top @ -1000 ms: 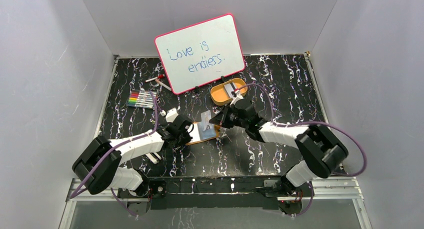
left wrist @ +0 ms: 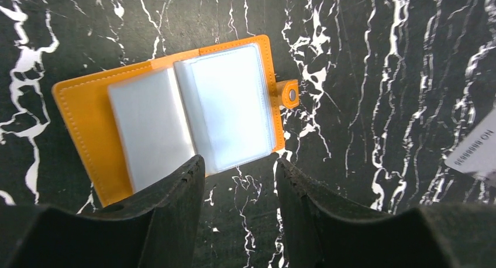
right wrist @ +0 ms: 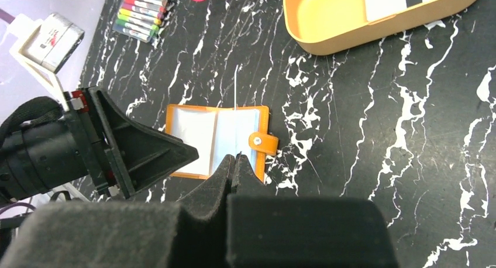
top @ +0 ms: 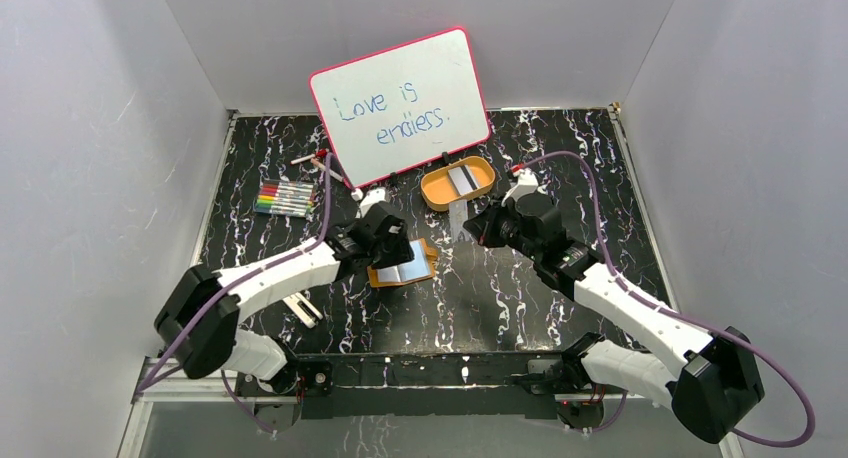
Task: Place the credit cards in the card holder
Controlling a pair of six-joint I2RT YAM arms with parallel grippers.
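An orange card holder (left wrist: 164,62) lies opened flat on the black marbled table, with clear or whitish sleeves on both halves and a snap tab (left wrist: 288,94) at one side. Above its near edge, my left gripper is open, and nothing shows between its fingers. My right gripper (top: 473,236) is shut on a thin grey card (top: 459,221), held to the right of the holder and clear of it. Seen nearly edge-on, that card (right wrist: 236,86) is a pale line in the right wrist view; only its lettered corner (left wrist: 476,148) enters the left wrist view.
An orange tray (top: 435,191) with a black-striped white card (top: 464,178) stands behind the held card. A whiteboard (top: 400,108) leans at the back; colored markers (top: 285,198) lie at the left. Table space right of the holder is free.
My right gripper has carried the grey card from over the holder off to the right and slightly back. The left gripper has shifted right, over the holder.
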